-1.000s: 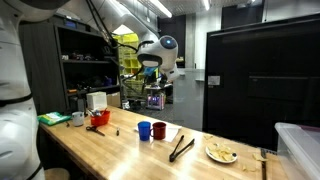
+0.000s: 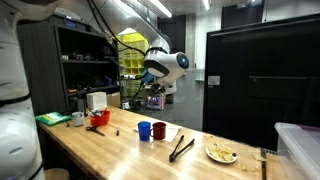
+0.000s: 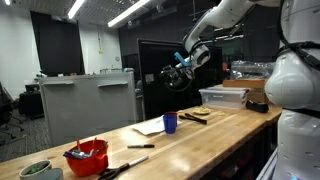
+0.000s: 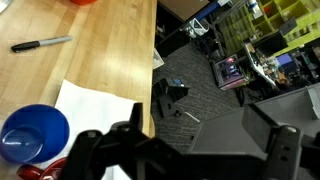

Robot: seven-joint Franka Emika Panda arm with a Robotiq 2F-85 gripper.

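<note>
High above the far edge of the wooden table hangs my gripper [image 2: 160, 86], open and with nothing between its fingers. Its two dark fingers [image 4: 133, 140] stand wide apart in the wrist view, over the table edge and the floor. A blue cup [image 2: 144, 131] stands on the table beside a red mug [image 2: 159, 132]; both are below the gripper and apart from it. The wrist view looks into the blue cup [image 4: 36, 134] at lower left, with only part of the red mug [image 4: 53, 171] in frame. A sheet of white paper [image 4: 95, 110] lies next to them.
A red container [image 3: 86, 158] with utensils and a dark marker [image 4: 42, 44] lie toward one end. Black tongs [image 2: 182, 149] and a plate of yellow pieces [image 2: 221, 153] are toward the other. The table's near middle is clear.
Over the last second my arm has come down somewhat and slightly to the right in exterior view 1. The cup, mug and other table items have not moved.
</note>
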